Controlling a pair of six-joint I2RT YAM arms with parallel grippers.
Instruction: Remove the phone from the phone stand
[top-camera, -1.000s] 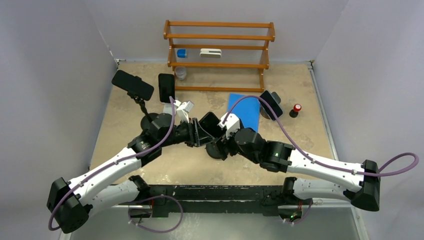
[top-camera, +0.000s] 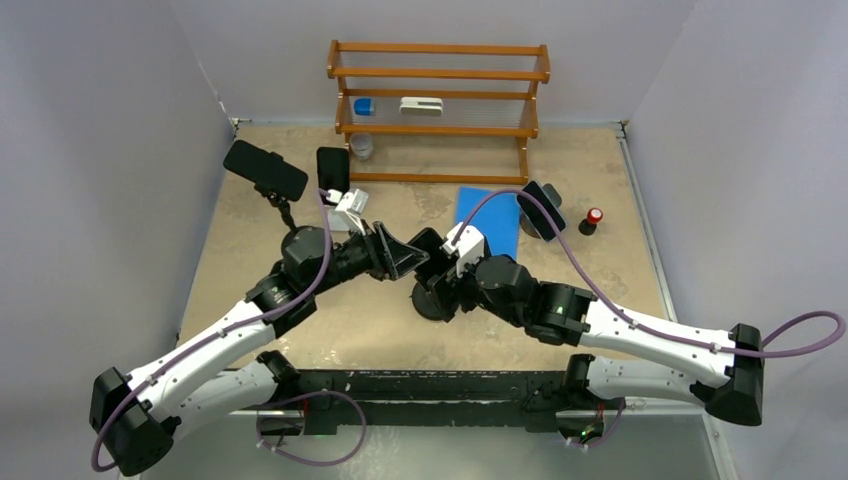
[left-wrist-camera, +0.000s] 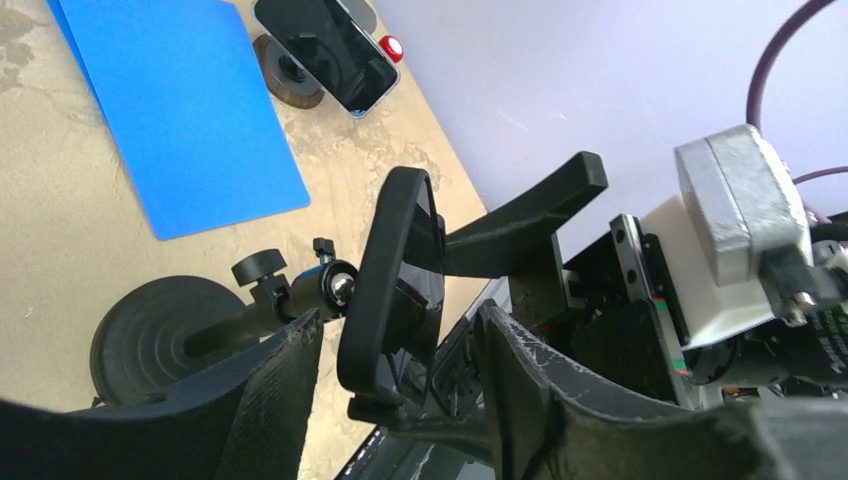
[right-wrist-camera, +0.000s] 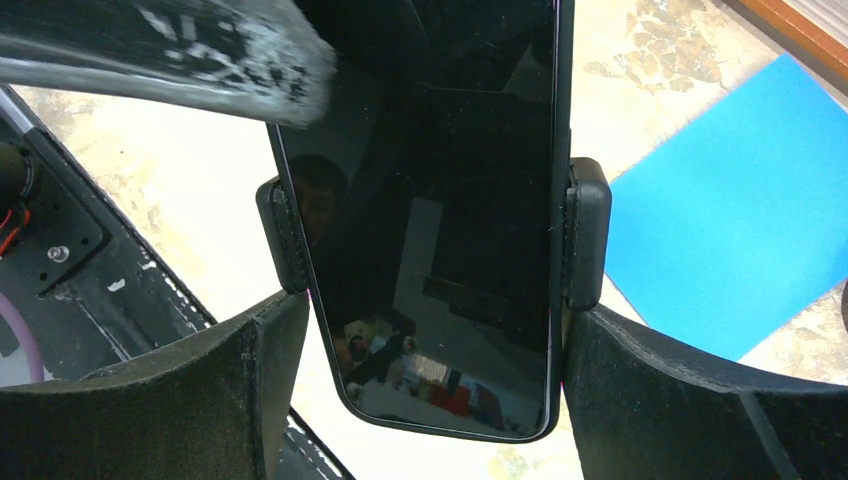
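A black phone sits in the clamp of a stand, whose round base (left-wrist-camera: 150, 340) stands on the table; it is seen edge-on (left-wrist-camera: 375, 290) in the left wrist view. My left gripper is part open, its fingertips near the phone's edge on the upper side. My right gripper is open around the phone's lower end, fingers at both sides below the clamp pads; whether they touch is unclear.
A blue sheet (top-camera: 485, 220) lies behind. Other phones on stands stand at left (top-camera: 265, 170) and right (top-camera: 542, 208), with a red-topped bottle (top-camera: 590, 220) beside the right one. A wooden rack (top-camera: 437, 130) is at the back.
The left gripper and arm have moved back to the left and slightly upward in the top view. The right arm has shifted very slightly.
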